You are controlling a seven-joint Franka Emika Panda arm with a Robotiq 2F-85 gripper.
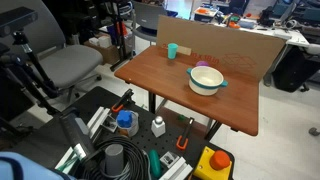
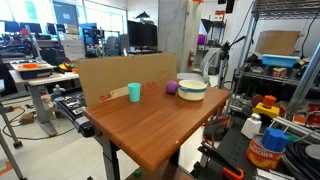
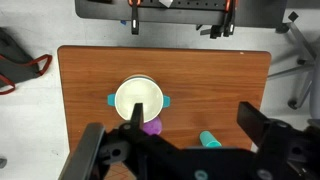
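A white pot with teal handles (image 1: 206, 80) stands upright on the brown wooden table (image 1: 160, 75); its pale inside (image 3: 138, 97) appears empty from above. Close beside it is a small round purple thing (image 2: 172, 88), partly hidden by the pot in exterior view 1. A teal cup (image 1: 172, 50) stands apart from both, near the cardboard board. Seen from above, my gripper is high over the table with its dark fingers spread and nothing visible between them. None of these things is held.
A cardboard board (image 1: 225, 45) walls off the table's far side. On the near side, clamps (image 1: 183, 133) and a dark surface holding a white bottle (image 1: 158, 126), a blue-lidded container (image 1: 125, 119) and cables crowd the edge. Much of the tabletop is bare.
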